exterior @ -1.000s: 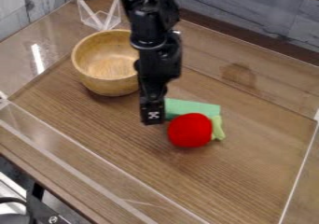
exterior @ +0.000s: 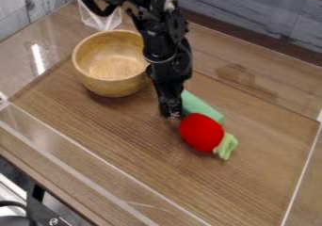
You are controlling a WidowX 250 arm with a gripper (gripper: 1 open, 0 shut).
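Note:
My black gripper (exterior: pixel 170 105) reaches down from the top centre, just left of a green object (exterior: pixel 201 107) and a red object (exterior: pixel 201 132) with a pale green part at its lower right. The fingertips are low beside the green object; whether anything is between them I cannot tell.
A tan bowl (exterior: pixel 108 60) stands to the left of the arm. A clear plastic item (exterior: pixel 101 13) is at the upper left edge. The wooden table (exterior: pixel 88 154) is bare at the front and right.
The gripper has moved to the right and looks narrower. The red object has turned, its pale green part swinging toward the lower right.

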